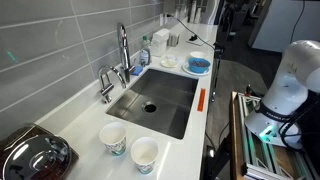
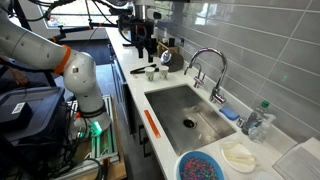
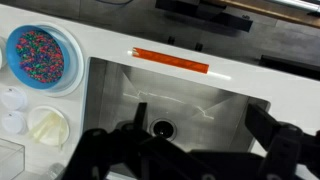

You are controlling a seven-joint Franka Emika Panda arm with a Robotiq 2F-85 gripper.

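My gripper hangs over the sink area with its two dark fingers wide apart and nothing between them. In exterior view 2, the gripper (image 2: 140, 45) is high above the counter. A long, thin orange object (image 3: 170, 61) lies on the front counter strip beside the basin; the same orange strip (image 1: 201, 99) shows at the sink's right edge in exterior view 1. Two white patterned cups, one cup (image 1: 112, 137) and another cup (image 1: 145, 154), stand on the near counter. A blue bowl (image 3: 40, 54) of small multicoloured pieces sits at the sink's other end.
The steel sink (image 2: 190, 108) is empty, with a tall faucet (image 1: 124, 48) along its wall side. Near the bowl are a pale plate (image 3: 48, 127) with yellowish pieces and several bottles, including a clear bottle (image 2: 256, 112). A shiny metal appliance (image 1: 38, 157) stands past the cups.
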